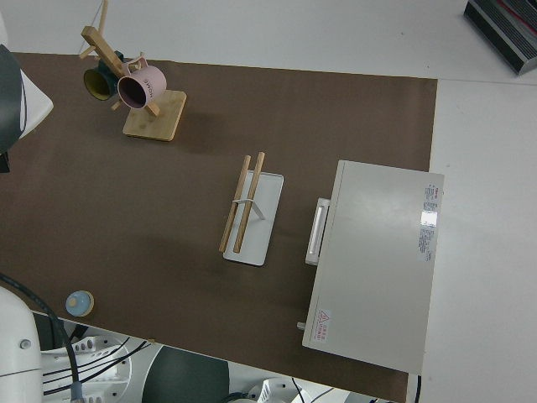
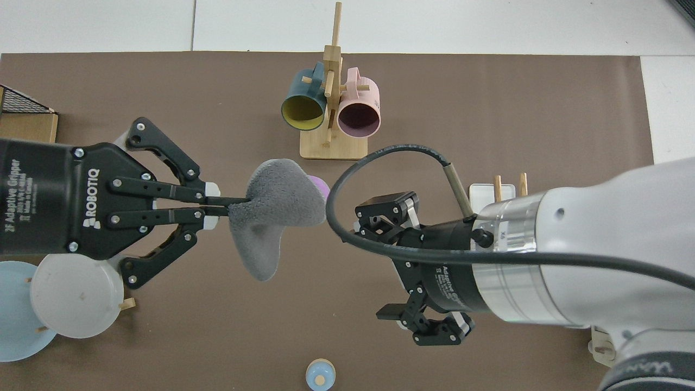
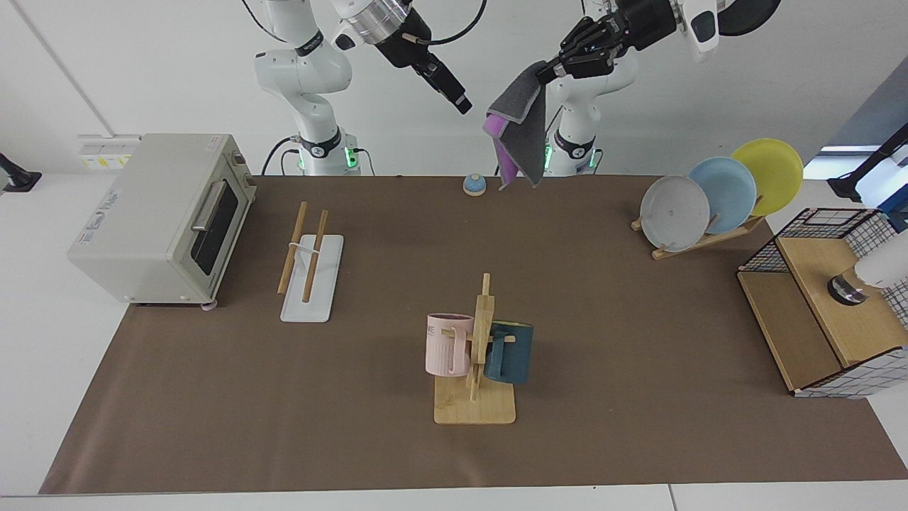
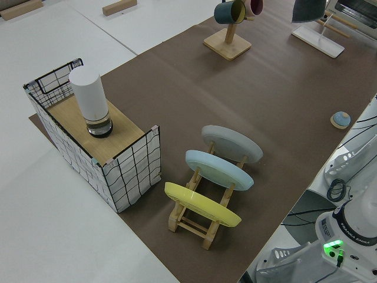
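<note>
A grey cloth [image 2: 273,208] with a purple side hangs from one gripper [image 2: 241,201], shut on it at the left of the top view; in the left view that gripper [image 3: 545,75] holds it above the table's far edge, purple side showing. The other gripper, on the right of the top view, has open fingers at lower left, partly hidden by its cable and body; it faces the cloth, apart from it.
There is a mug tree [image 2: 332,146] with two mugs, a plate rack with plates [image 3: 672,213], a wire basket [image 3: 809,323], a white oven [image 3: 145,221], a white stand with two pegs [image 3: 311,306] and a small blue object [image 2: 320,374]. Middle of the mat is clear.
</note>
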